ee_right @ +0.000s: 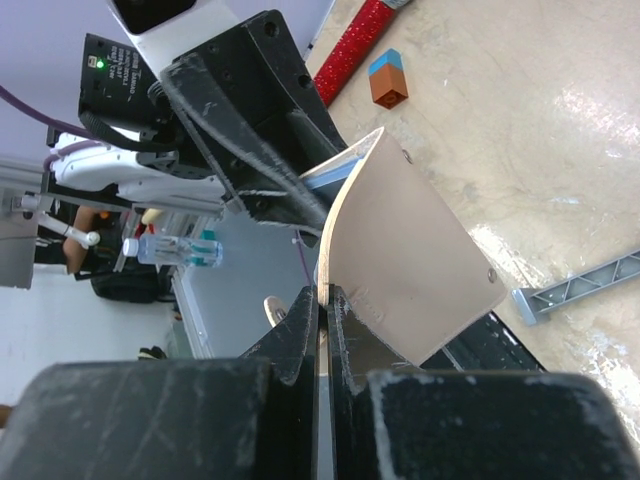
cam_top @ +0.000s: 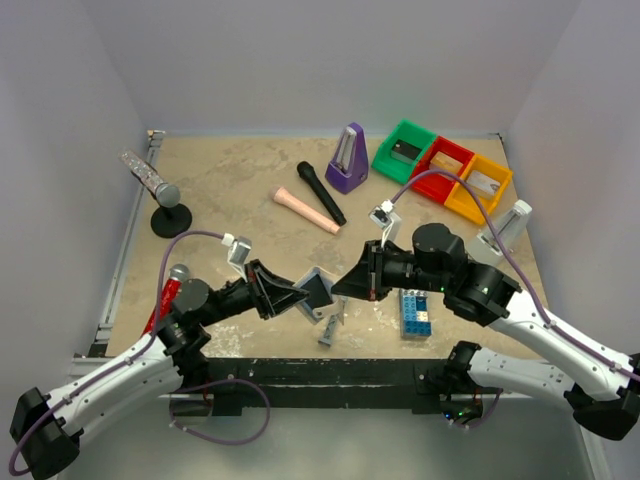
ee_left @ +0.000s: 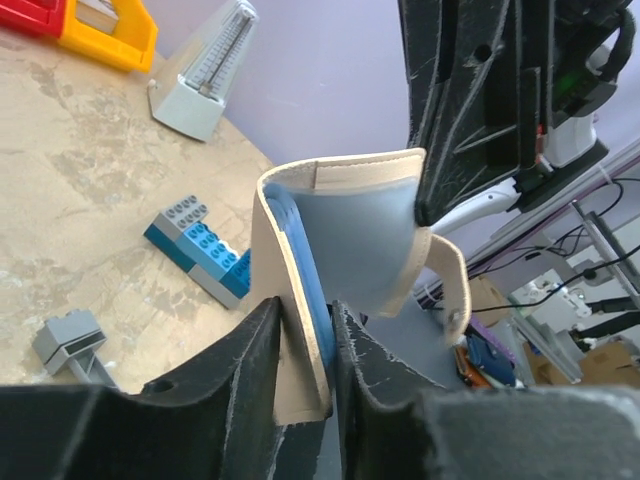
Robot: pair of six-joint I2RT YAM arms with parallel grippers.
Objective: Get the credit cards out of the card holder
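Observation:
The beige card holder (cam_top: 318, 290) is held in the air between both grippers, its flaps spread. A blue card edge (ee_left: 308, 280) shows inside it in the left wrist view. My right gripper is pinched shut on the holder's edge. My left gripper has its fingertips at the blue card and the holder's lower edge; how far they are apart is hard to see, as is whether they grip the card.
Below lie a grey brick piece (ee_right: 575, 290) and blue bricks (cam_top: 415, 312). Red, green and yellow bins (cam_top: 478, 190), a metronome (cam_top: 349, 160), two microphones and other items stand toward the back and sides.

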